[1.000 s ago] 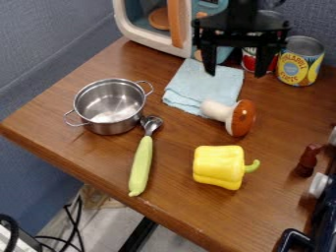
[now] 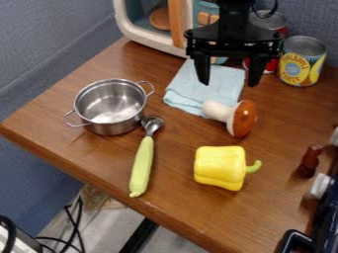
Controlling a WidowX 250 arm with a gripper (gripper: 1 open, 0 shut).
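Note:
My black gripper (image 2: pixel 228 71) hangs at the top centre over the back of the wooden table, open, with its two fingers apart above a folded light blue cloth (image 2: pixel 197 91). A toy mushroom (image 2: pixel 240 118) with an orange cap lies at the cloth's front right. A steel pot (image 2: pixel 110 110) is on the left, with a metal scoop with a pale green handle (image 2: pixel 141 164) beside it. A yellow pepper (image 2: pixel 220 164) lies at the front right.
A yellow can (image 2: pixel 299 67) and a red can stand at the back right, partly behind the gripper. A toy oven (image 2: pixel 152 20) is at the back left. Small bottles (image 2: pixel 309 161) line the right edge.
My gripper has moved slightly from where it was a second ago, downward and a little left. The objects on the table have not visibly moved.

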